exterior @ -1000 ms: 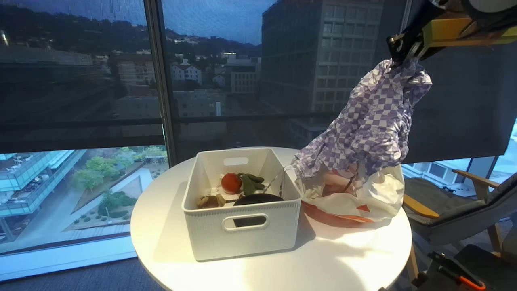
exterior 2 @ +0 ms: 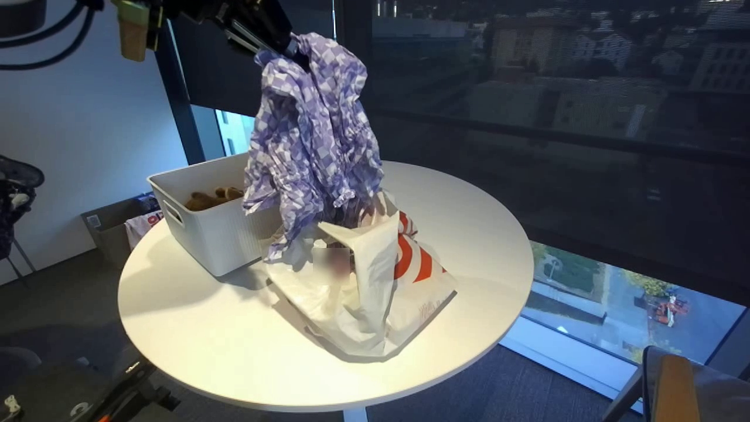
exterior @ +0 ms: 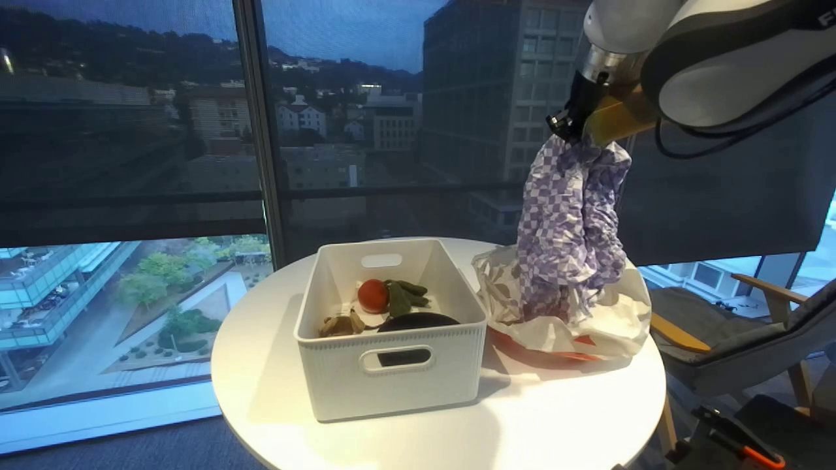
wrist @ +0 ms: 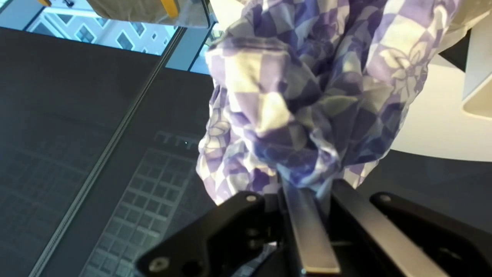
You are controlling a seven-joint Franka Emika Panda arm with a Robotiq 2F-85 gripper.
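A crumpled purple-and-white checkered cloth [exterior: 560, 227] hangs from my gripper [exterior: 578, 134], pinched at its upper part. In the wrist view the fingers [wrist: 309, 231] are shut on gathered fabric, and the cloth [wrist: 276, 101] fills the space beyond them. The lower end of the cloth [exterior 2: 316, 155] reaches down to the mouth of a white plastic bag [exterior 2: 372, 295] with red markings. Whether the cloth's lowest folds lie inside the bag is hard to tell. Beside the bag stands a white bin [exterior: 392, 384], apart from the hanging cloth in exterior view 1.
Inside the bin are a red tomato [exterior: 373, 295], green vegetables [exterior: 405, 296], a brown item [exterior: 341, 324] and a dark round object [exterior: 419, 321]. The round white table [exterior: 258, 376] is bare at its front and left. A chair [exterior: 705, 337] stands to the right.
My gripper has moved left and a little lower with the cloth. The cloth now hangs more vertically; its end, earlier spread toward the bin's edge, has swung back over the bag.
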